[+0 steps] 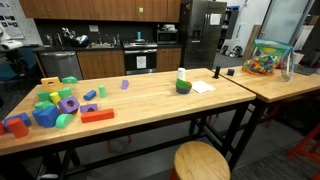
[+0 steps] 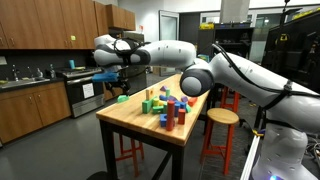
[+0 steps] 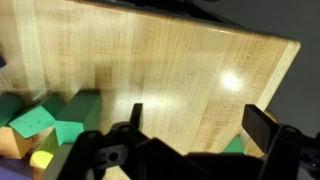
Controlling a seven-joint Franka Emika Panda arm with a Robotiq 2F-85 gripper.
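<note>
In exterior view 1, colored blocks crowd the left end of the wooden table, among them a long red block, a purple ring-like block and a blue block. At the upper left edge of that view part of the arm shows. The wrist view has my open gripper over the table, with only bare wood visible between its fingers. Left of it lie a green block, a yellow block and an orange block. Another green piece is partly hidden by the right finger.
Farther along the table stand a green bowl and a white bottle, with white paper beside them. The table's middle is mostly clear. A round stool stands in front.
</note>
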